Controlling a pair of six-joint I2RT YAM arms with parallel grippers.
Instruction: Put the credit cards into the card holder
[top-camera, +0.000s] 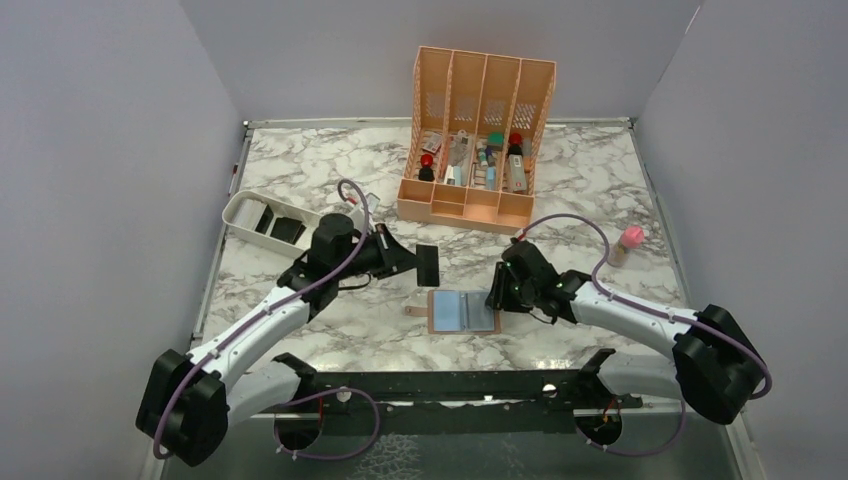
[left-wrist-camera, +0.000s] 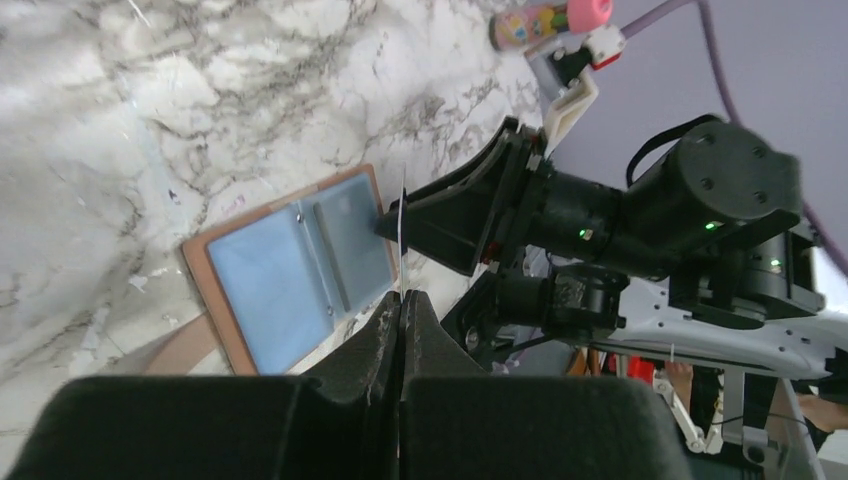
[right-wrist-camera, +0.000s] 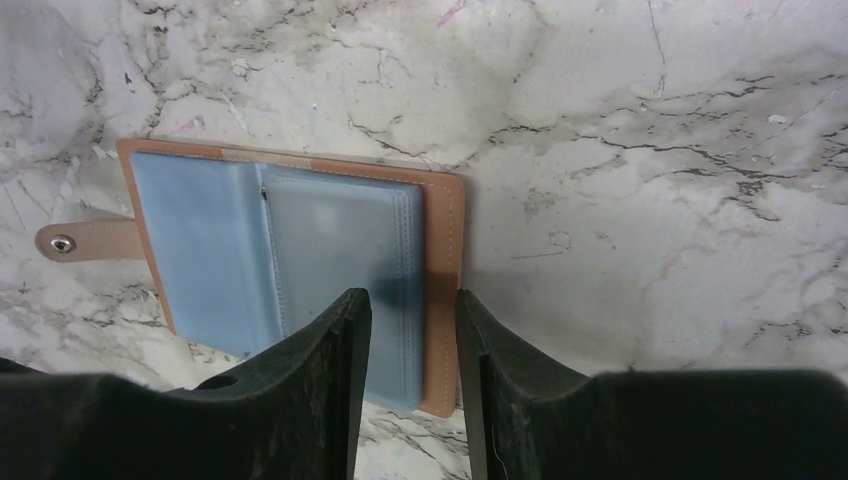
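A black card (top-camera: 428, 265) stands out from the fingers of my left gripper (top-camera: 409, 262), which is shut on it; in the left wrist view the card (left-wrist-camera: 402, 230) appears edge-on as a thin upright line. The card holder (right-wrist-camera: 443, 290) lies open on the marble table, brown outside with pale blue pockets, its snap strap to the left. My right gripper is open over the holder's right edge, its fingers apart with nothing seen gripped between them. Two more dark cards (top-camera: 288, 230) rest in the white tray (top-camera: 236, 199).
An orange compartment organizer (top-camera: 468, 211) with bottles and small items stands at the back. A pink-capped bottle (top-camera: 630, 237) is at the right edge. The right arm sits close to the holder; bare marble lies in front of the organizer.
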